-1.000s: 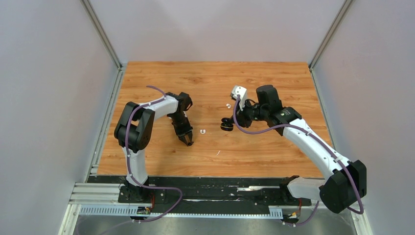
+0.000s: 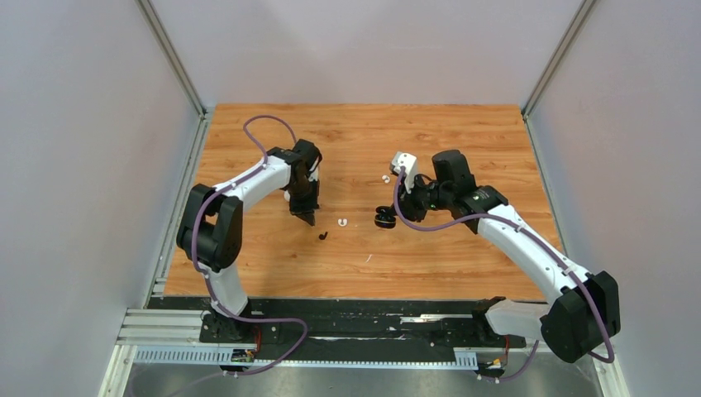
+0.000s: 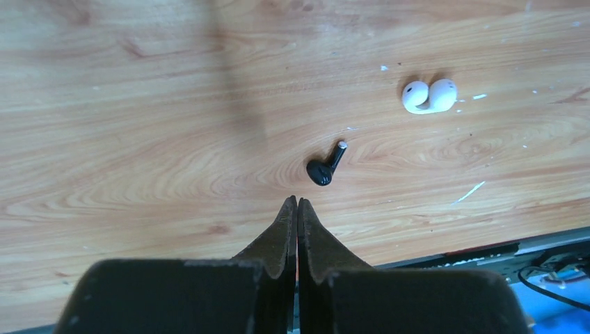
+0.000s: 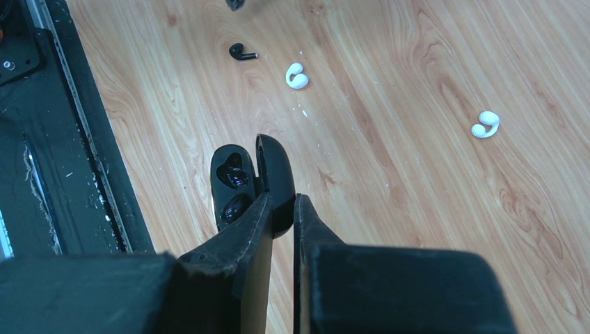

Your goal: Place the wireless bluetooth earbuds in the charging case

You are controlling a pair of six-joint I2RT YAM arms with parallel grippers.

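One black earbud point(image 3: 321, 172) lies on the wood in the left wrist view, its stem pointing up and right. My left gripper is shut with nothing between its fingers, and the earbud sits clear of the tips. From above, that gripper point(image 2: 310, 222) hangs up and left of the earbud point(image 2: 323, 236). In the right wrist view the black charging case point(image 4: 229, 182) has its lid up, and my right gripper is shut on its lid side. One case slot looks empty; the other holds something dark and glossy, perhaps a black earbud.
A white C-shaped earbud point(image 3: 431, 96) rests to the right of the black earbud. Another white piece point(image 4: 485, 124) lies farther off. Between the black earbud and the case the wooden table point(image 2: 355, 277) is mostly bare. A dark rail borders its front edge.
My left gripper has closed and moved back and up from the black earbud, which remains on the table. Its fingers missed the earbud as they shut and came away empty. The right gripper with the case has shifted slightly.
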